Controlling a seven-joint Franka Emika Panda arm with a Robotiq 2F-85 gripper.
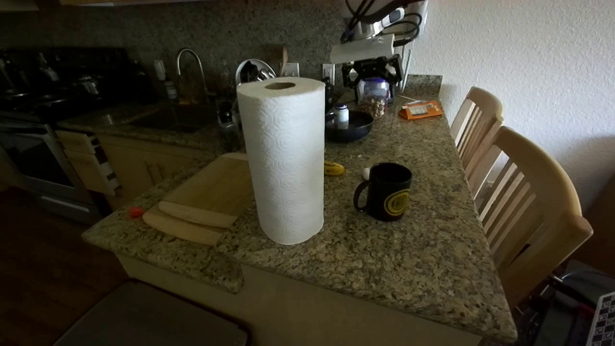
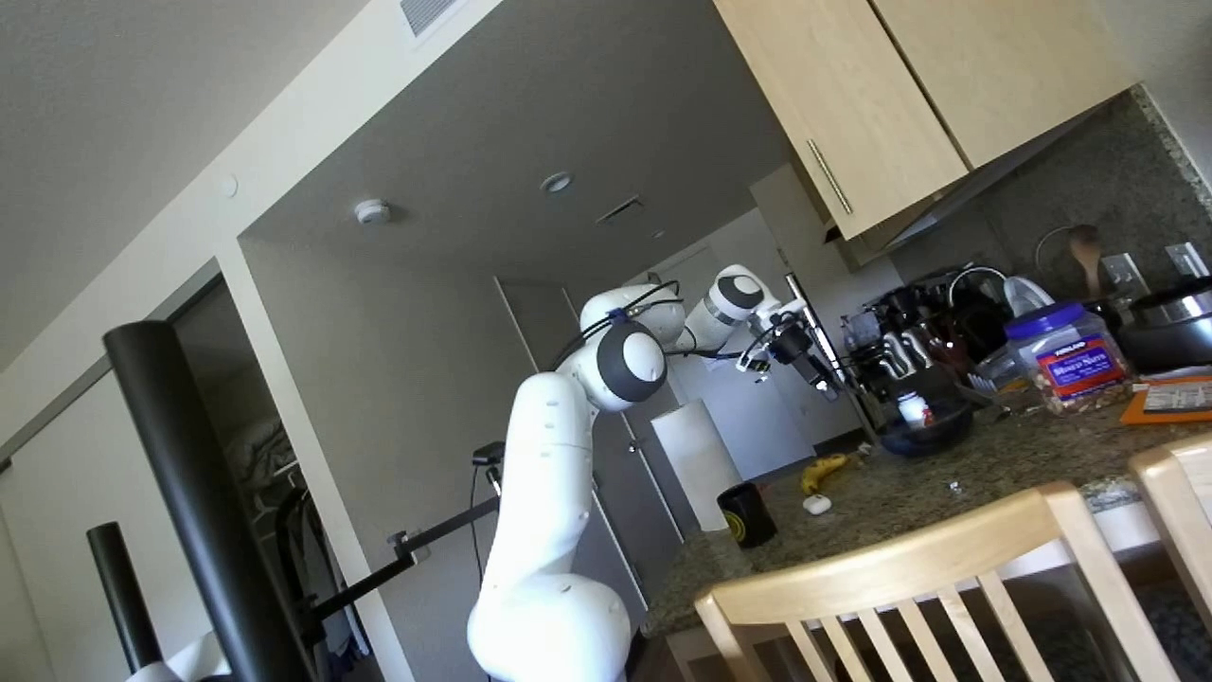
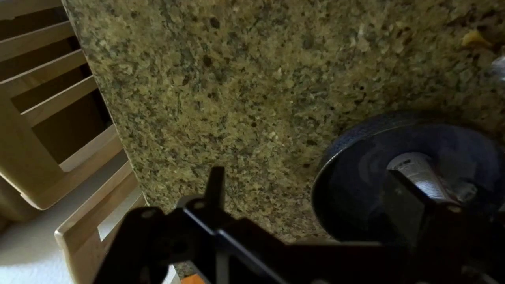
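Above the counter, my gripper stands open, its two dark fingers wide apart and nothing between them. In the wrist view a dark blue bowl lies below, toward the right finger. A white-labelled bottle leans inside that bowl, partly hidden by the finger. From the first exterior view, the gripper hangs at the back of the counter, in front of the purple-lidded nut jar in the line of sight. The bowl and the bottle are seen just below and left of it.
A paper towel roll and a black mug stand nearer the front, with a banana behind them. An orange packet lies at the back right. Wooden chairs line the right edge; bare counter shows beside the mug.
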